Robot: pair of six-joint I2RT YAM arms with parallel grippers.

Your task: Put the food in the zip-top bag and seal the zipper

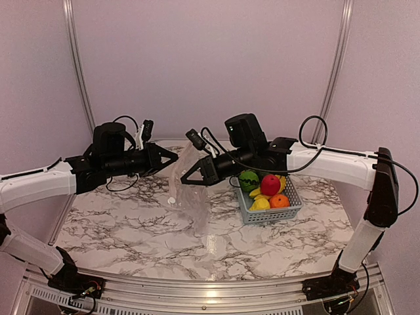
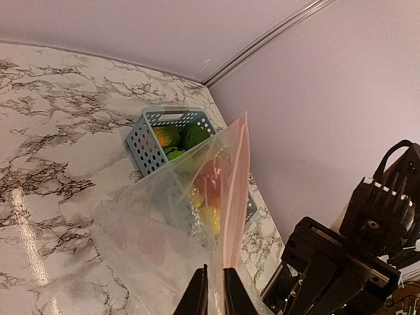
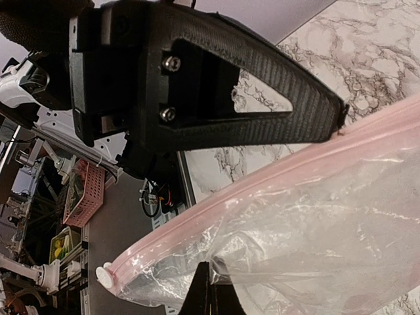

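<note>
A clear zip top bag (image 1: 190, 203) with a pink zipper edge (image 3: 262, 177) hangs between the arms; I see no food inside. My right gripper is shut on the bag's clear film, which puckers at its fingertips below the zipper. The left gripper stands part open, the bag's pink edge running between its fingers. In the right wrist view, the left gripper's tip meets the zipper edge. A white slider (image 3: 105, 277) sits at the zipper's near end. Food lies in the grey basket: a watermelon (image 1: 249, 180), a red fruit (image 1: 270, 184), an orange (image 1: 279, 201) and yellow pieces (image 1: 260, 203).
The grey basket (image 1: 270, 215) stands on the marbled table right of the bag, partly under the right arm. Bare table (image 1: 131, 233) lies to the front and left. Walls close off the back and sides.
</note>
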